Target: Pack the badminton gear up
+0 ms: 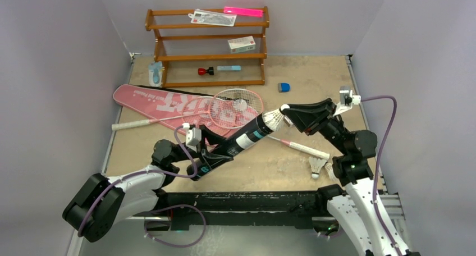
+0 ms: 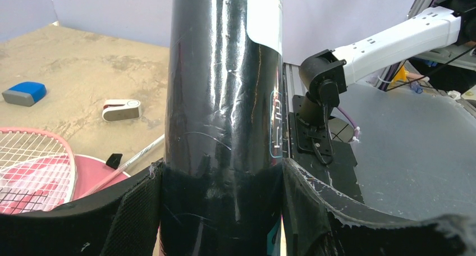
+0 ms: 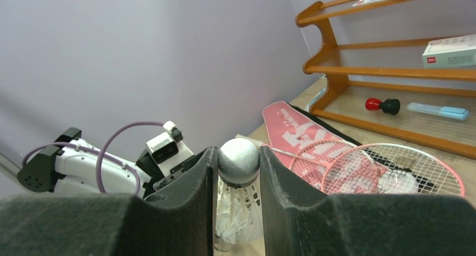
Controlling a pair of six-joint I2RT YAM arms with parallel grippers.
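My left gripper (image 1: 216,146) is shut on the black shuttlecock tube (image 1: 244,141), which is tilted up toward the right and fills the middle of the left wrist view. At the tube's upper end, my right gripper is shut on the white cork of a shuttlecock (image 3: 238,155), its feathers at the tube's mouth. Two rackets (image 1: 224,121) lie crossed on the pink racket bag (image 1: 140,101). Loose shuttlecocks (image 1: 315,167) lie at the lower right beside a racket handle (image 1: 306,149).
A wooden shelf (image 1: 207,57) with small items stands at the back. A blue block (image 1: 283,87) lies right of it. The table (image 1: 331,110) is bare at the back right and along the front middle.
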